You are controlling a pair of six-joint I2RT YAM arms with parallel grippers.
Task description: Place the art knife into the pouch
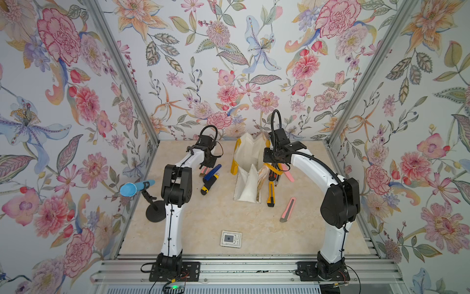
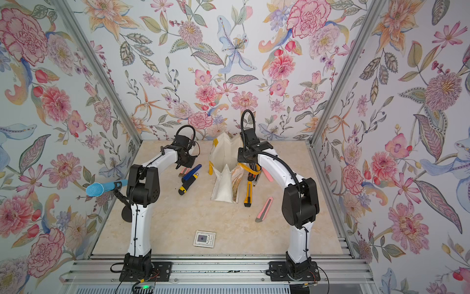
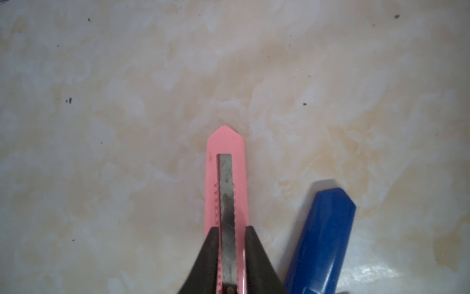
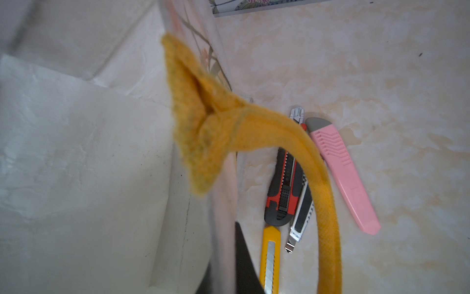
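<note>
The pouch (image 1: 248,188), pale inside with yellow handles, stands with its mouth spread at the middle of the table. My right gripper is shut on its right wall (image 4: 224,205), near the base of a yellow handle strap. A pink art knife (image 3: 225,144) with a grey blade strip lies on the table left of the pouch. Over this knife is my left gripper, its fingers apart along the knife's two long sides. Whether they press on it is unclear. A blue knife (image 3: 325,240) lies just to the right.
A black-and-yellow knife (image 1: 209,184) lies near the blue one. Right of the pouch are a red-and-black knife (image 4: 284,188), a silver knife (image 4: 302,215), a yellow knife (image 1: 270,193) and pink knives (image 4: 345,176) (image 1: 287,209). A small white device (image 1: 231,239) sits in front, with bare table around it.
</note>
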